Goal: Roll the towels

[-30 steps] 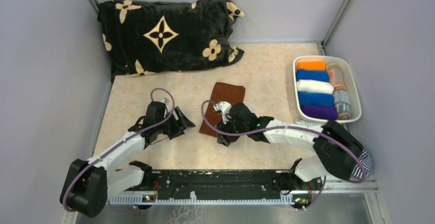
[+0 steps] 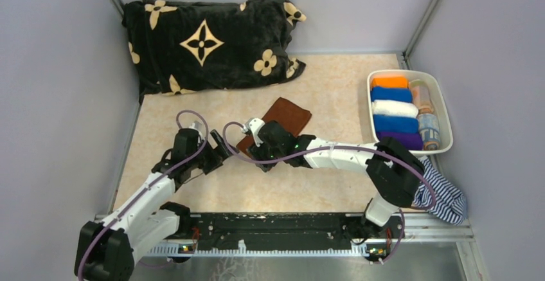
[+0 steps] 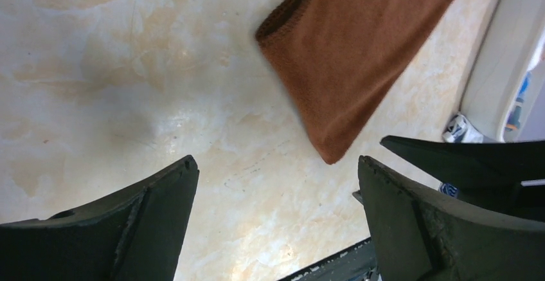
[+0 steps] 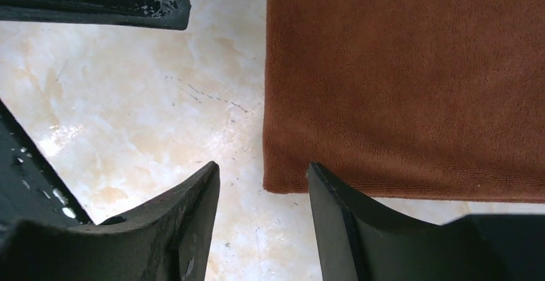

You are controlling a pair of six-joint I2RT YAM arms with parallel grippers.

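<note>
A flat brown towel lies askew on the table, partly hidden under my right arm in the top view. In the right wrist view the towel has its near corner just beyond the fingers of my right gripper, which are parted with nothing between them. My left gripper is left of the towel, its fingers wide apart and empty; in the left wrist view the towel lies beyond those fingertips.
A white bin of rolled towels stands at the right, with a striped cloth below it. A dark patterned blanket lies along the back. The table's left part is mostly clear.
Over the last second both arms moved left, the right one also slightly up the view. The brown towel turned clockwise, its lower end shifting left.
</note>
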